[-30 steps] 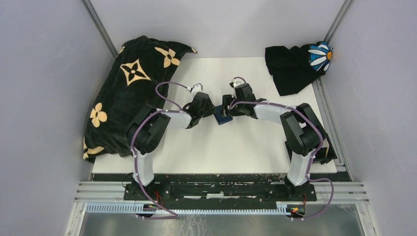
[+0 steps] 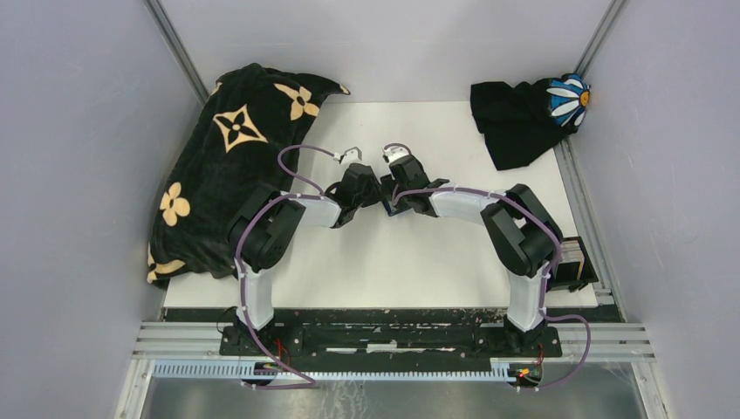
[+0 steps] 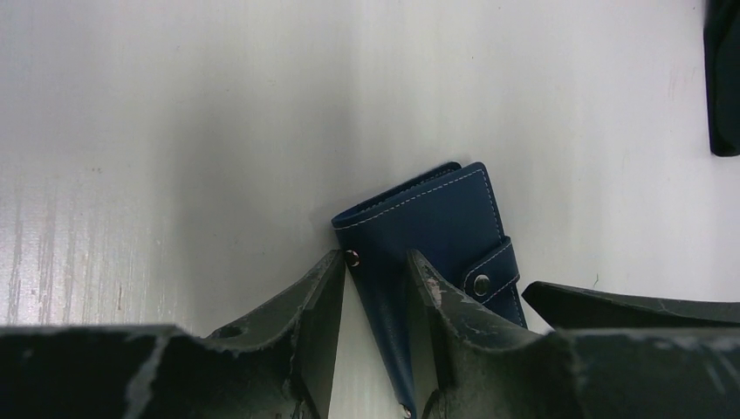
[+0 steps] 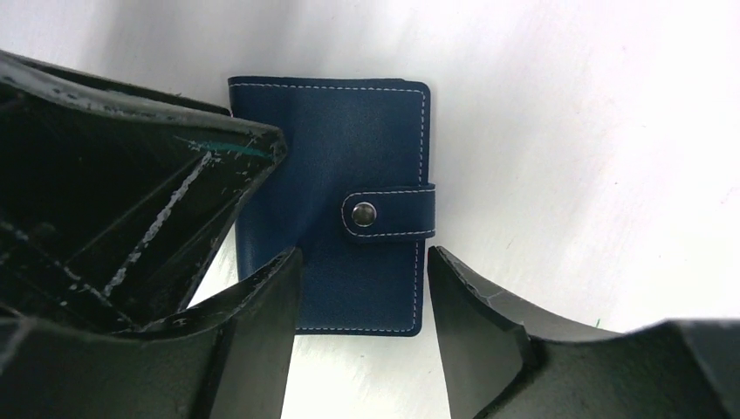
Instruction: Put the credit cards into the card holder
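Note:
The card holder (image 4: pixel 327 166) is dark blue with white stitching and lies flat on the white table, its snap strap (image 4: pixel 401 212) closed. In the left wrist view, the left gripper is part open near the corner of the holder (image 3: pixel 423 209) farthest from the strap side; whether its fingers touch the holder is unclear. Over the holder, the right gripper stands part open, with a gap between its fingers and no grip on anything. From above, both hands hide most of the holder (image 2: pixel 389 208). No loose cards can be made out.
A black tray (image 2: pixel 572 264) with something pale in it stands at the right edge. Black patterned cloth (image 2: pixel 236 166) covers the left side, and another dark cloth (image 2: pixel 515 122) lies at the back right. The table's front middle is clear.
My right arm has moved left, bringing its gripper over the card holder and close to the left one. The left arm stays nearly in place.

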